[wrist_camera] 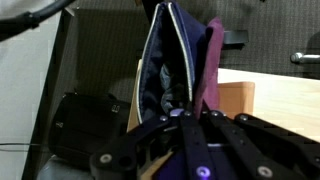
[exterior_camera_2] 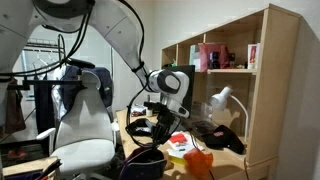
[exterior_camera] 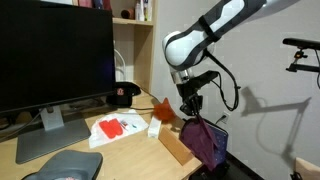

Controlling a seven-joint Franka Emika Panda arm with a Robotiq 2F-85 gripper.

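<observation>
Maroon cloth (exterior_camera: 203,145) hangs in a narrow fall below my gripper (exterior_camera: 195,109), beside the desk's right end. In the wrist view the maroon cloth (wrist_camera: 210,62) runs as a strip down to the fingertips, where my gripper is shut on it. A navy fabric piece (wrist_camera: 150,82) adjoins it on the left, with dark, crumpled folds inside. Whether the navy and maroon parts are one item I cannot tell. In the second exterior view a dark fabric piece (exterior_camera_2: 145,163) is below the arm.
A brown board (exterior_camera: 178,148) stands at the desk's edge near the cloth. On the desk (exterior_camera: 135,157) are an orange item (exterior_camera: 163,110), a white box (exterior_camera: 154,128) and a monitor (exterior_camera: 65,60). An office chair (exterior_camera_2: 85,135) stands nearby.
</observation>
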